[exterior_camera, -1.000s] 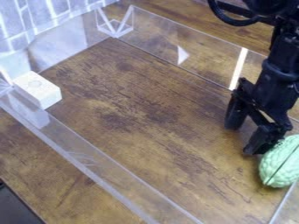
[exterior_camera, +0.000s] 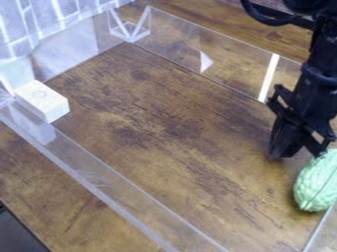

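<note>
A pale green ridged object, like a cabbage or melon, lies on the wooden floor of the clear-walled enclosure at the lower right. Just above it and to its left, my black gripper hangs low over the wood, its fingers pointing down. How far its fingers are apart is hard to see from this angle, and nothing clearly shows between them.
Clear acrylic walls edge the work area. A white block sits by the left wall. The middle and left of the wooden floor are otherwise bare.
My gripper has shifted slightly up and to the right, and its lower fingers have moved off the front of the green object, more of which shows now.
</note>
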